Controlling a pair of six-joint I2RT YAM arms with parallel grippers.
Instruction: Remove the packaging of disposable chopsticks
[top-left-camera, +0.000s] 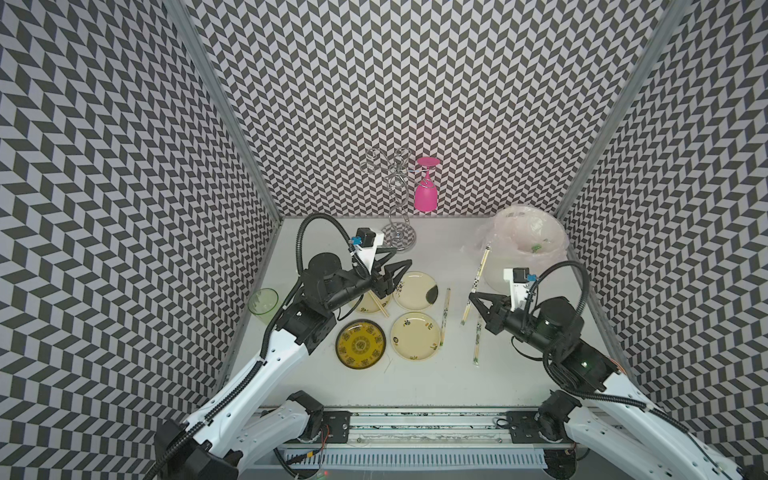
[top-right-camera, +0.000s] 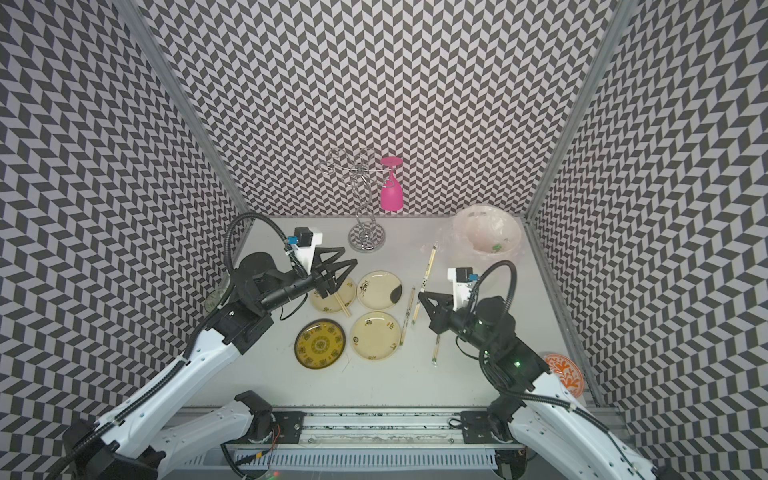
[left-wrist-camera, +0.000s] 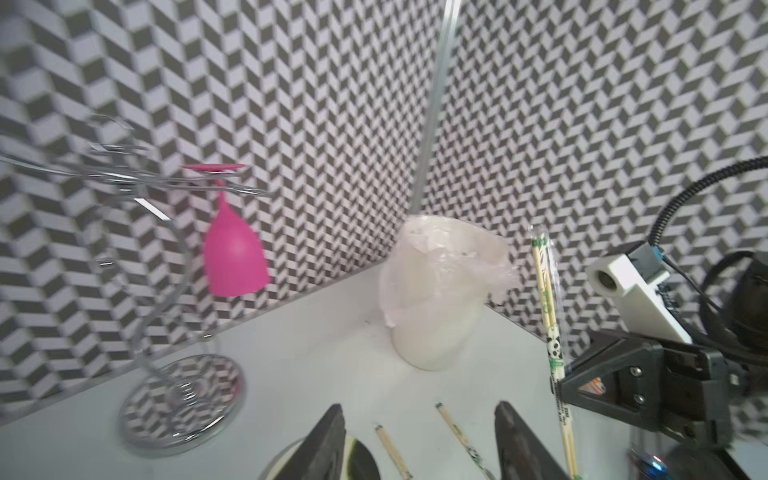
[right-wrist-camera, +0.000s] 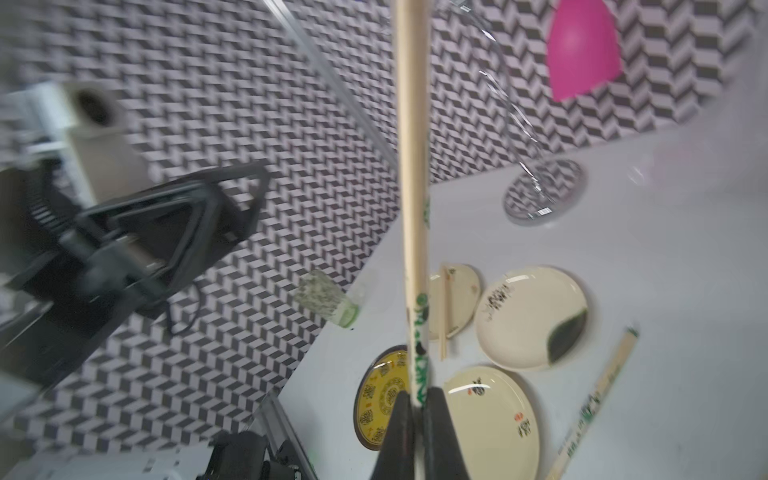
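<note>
A pair of chopsticks in clear printed packaging (left-wrist-camera: 552, 320) stands nearly upright, with my right gripper shut on its middle. It is lifted clear of the table. In the top left view this held packet (top-left-camera: 481, 272) shows just left of the right fingertips. My left gripper stands open above the plates, with nothing between its fingers. On the table lie two more packaged pairs, one packet (top-left-camera: 445, 316) beside the plates and another packet (top-left-camera: 477, 342) near the right arm. A pair of bare chopsticks (right-wrist-camera: 445, 312) rests on the small plate.
Several plates, among them a yellow-brown plate (top-left-camera: 361, 344), lie in the middle. A bin with a clear bag (top-left-camera: 524, 232) stands at the back right. A chrome stand (top-left-camera: 397, 237) holds a pink glass (top-left-camera: 426, 196). A green glass (top-left-camera: 264, 302) is at the left edge.
</note>
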